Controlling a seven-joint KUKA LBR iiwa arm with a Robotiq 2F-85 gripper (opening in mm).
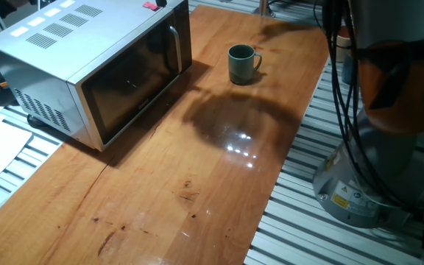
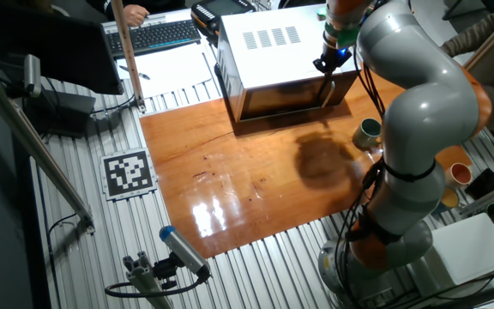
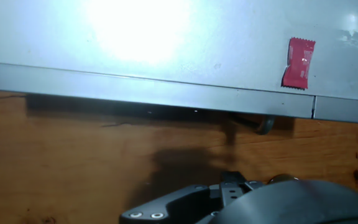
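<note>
A silver microwave (image 1: 87, 66) stands on the wooden board, its dark door (image 1: 135, 81) closed and its handle (image 1: 175, 48) upright near the door's far end. On its top lies a small red wrapped packet (image 3: 299, 63), close to the front edge. My gripper (image 2: 331, 62) is above the microwave's front edge near the handle (image 3: 266, 125); part of it shows at the bottom of the wrist view. Its fingertips are too dark and cut off to tell how they stand. A dark green mug (image 1: 242, 65) rests upright on the board, in front of the microwave and apart from it.
Bare wooden board (image 2: 230, 180) stretches in front of the microwave. The arm's base (image 1: 352, 184) stands on the slatted metal table beside it. A keyboard (image 2: 153, 36) and a person's hand (image 2: 134, 15) are behind. Several cups sit near the base, including an orange-rimmed cup (image 2: 459, 174).
</note>
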